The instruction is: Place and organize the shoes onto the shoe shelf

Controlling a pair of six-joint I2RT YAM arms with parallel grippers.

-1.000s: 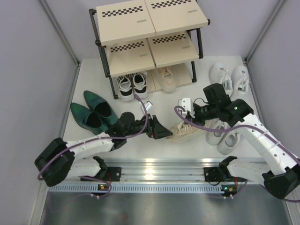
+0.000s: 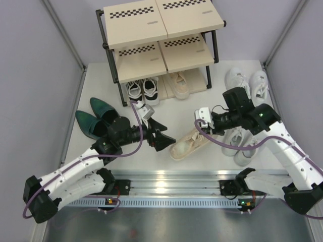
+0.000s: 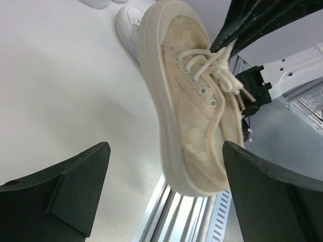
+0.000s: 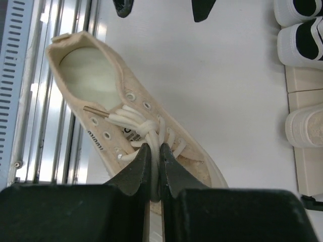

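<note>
A beige canvas shoe (image 2: 181,149) hangs from my right gripper, which is shut on its white laces; the wrist view shows the sole's side and heel clearly. My left gripper (image 2: 162,138) stands open just left of that shoe, its two dark fingers framing the near end of it in the left wrist view. On the bottom board of the shoe shelf (image 2: 192,80), a black-and-white pair (image 2: 150,92) stands at left and a single beige shoe (image 2: 179,85) at right.
The upper shelf boards (image 2: 139,60) are empty. Green pointed shoes (image 2: 93,126) lie at the left of the table. White shoes (image 2: 258,85) stand along the right side, partly under my right arm. A metal rail (image 2: 151,176) runs along the front edge.
My left gripper has drawn back to the left from the beige shoe. The held shoe now tilts with its near end lower and farther toward the front-left.
</note>
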